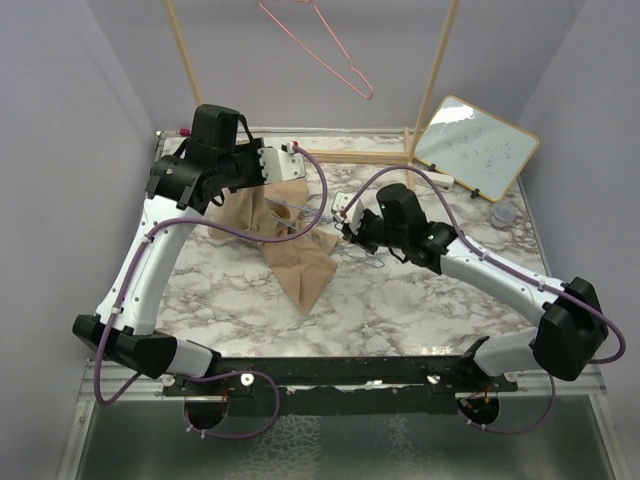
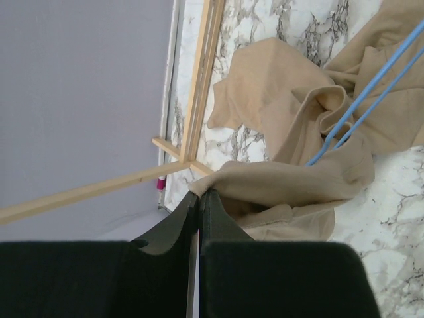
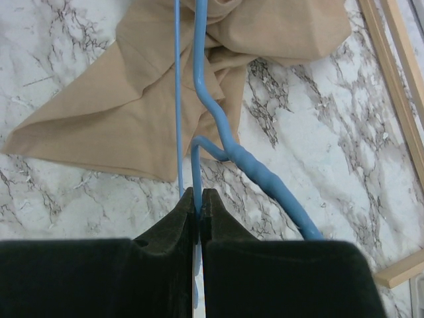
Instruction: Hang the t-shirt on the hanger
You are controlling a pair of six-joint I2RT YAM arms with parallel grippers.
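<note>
The tan t-shirt point(image 1: 300, 265) lies crumpled on the marble table. My left gripper is shut on a fold of it, the cloth point(image 2: 285, 182) bunched at the fingertips. A blue hanger point(image 2: 371, 93) reaches into the shirt's folds. My right gripper is shut on the blue hanger's shoulder, beside the neck, right of centre in the top view, with the hanger running toward the shirt.
A wooden frame point(image 1: 350, 157) stands at the back, with a pink hanger point(image 1: 340, 60) hanging high above. A whiteboard point(image 1: 475, 140) and a small round container point(image 1: 503, 213) lie at the right. The front right table is clear.
</note>
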